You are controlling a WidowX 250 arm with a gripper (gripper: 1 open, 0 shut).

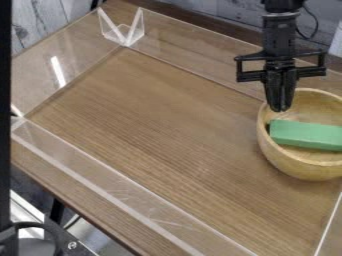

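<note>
My black gripper [279, 105] points down at the left rim of a round wooden bowl [286, 163] at the right of the table. Its fingers are shut, their tips at or just inside the rim; I cannot tell whether they touch it. A green block [306, 136] lies in the bowl.
The wooden table [134, 130] is clear to the left and in the middle. Clear plastic walls [122, 28] run along its back, left and front edges.
</note>
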